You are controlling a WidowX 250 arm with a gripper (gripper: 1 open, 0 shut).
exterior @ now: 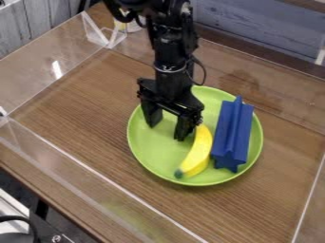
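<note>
The black robot arm reaches down from the top centre, its gripper [170,114] low over the left part of a green plate [158,156], fingers spread apart. On the plate's lower middle lies a yellow banana [196,152] with a dark green tip, just right of and below the gripper. A blue folded object [233,133] rests along the plate's right side. Only the green plate shows between the dark fingertips.
The wooden table [76,114] is bare to the left of the plate and at the lower right. A pale grey-blue wall [267,28] stands at the back. Clear plastic edging runs along the left.
</note>
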